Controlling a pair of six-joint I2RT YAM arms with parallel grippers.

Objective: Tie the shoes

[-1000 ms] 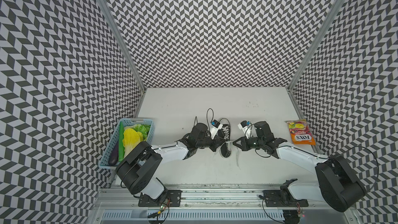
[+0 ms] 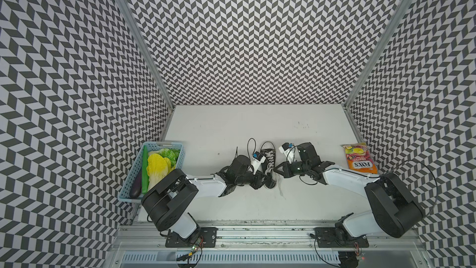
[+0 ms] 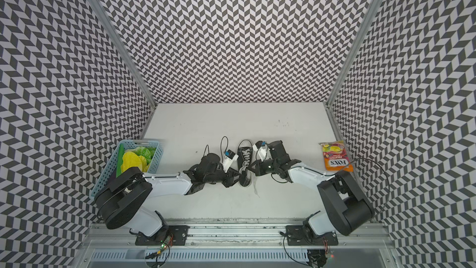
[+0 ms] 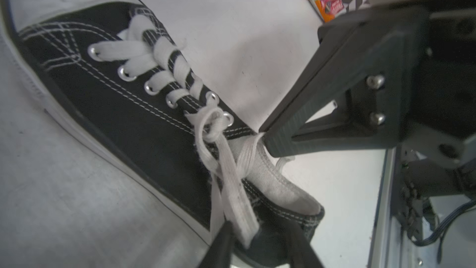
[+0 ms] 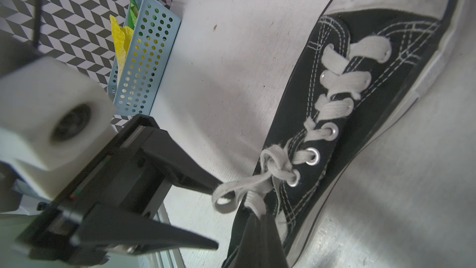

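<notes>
A black canvas shoe point(image 4: 114, 114) lies between my grippers, toe away from me. Its white laces point(image 5: 275, 161) are knotted near the top eyelets, with loose loops and ends hanging toward the heel. My left gripper is over the heel beside a hanging lace, part open, its fingertips blurred at the bottom of the left wrist view. My right gripper is shut at the laces by the shoe's opening; whether lace is pinched in its fingertips is unclear.
A blue basket of vegetables point(image 2: 126, 178) stands at the left end of the table, an orange snack bag point(image 2: 362, 163) at the right end. The back of the table point(image 2: 257, 119) is clear.
My right gripper has moved left toward the shoe over the last second. My left gripper has moved slightly toward the front edge, and more of the shoe's laces show between them.
</notes>
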